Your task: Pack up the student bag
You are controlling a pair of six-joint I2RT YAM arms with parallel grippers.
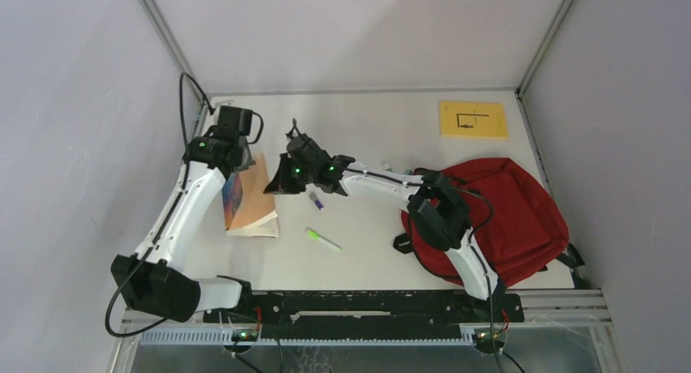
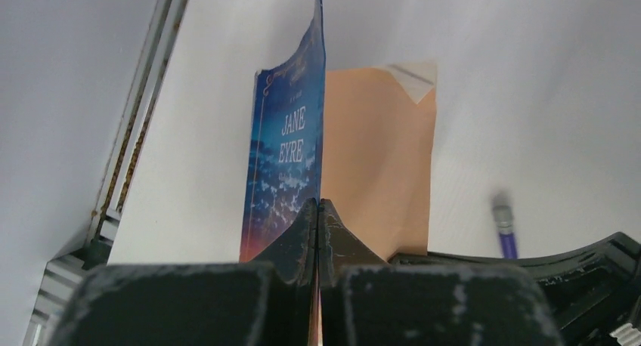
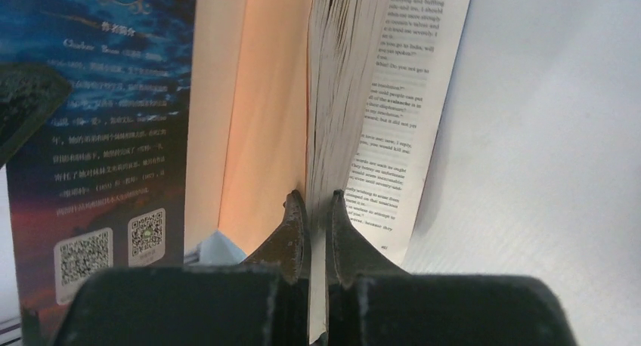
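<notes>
The Jane Eyre book (image 1: 254,190) lies partly opened at the left of the table, its inner side orange. In the left wrist view its blue cover (image 2: 283,146) stands raised, and the edge runs down between the tips of my left gripper, which is shut on it. On the other side, my right gripper is shut on a bundle of pages (image 3: 340,97); one printed page (image 3: 401,119) hangs outside the fingers. The red student bag (image 1: 513,218) lies at the right of the table, partly under the right arm.
A yellow flat item (image 1: 473,120) rests at the back right. A green-capped marker (image 1: 324,240) and a purple-capped one (image 1: 316,200) lie mid-table. The right arm crosses low over the centre; the back middle is clear.
</notes>
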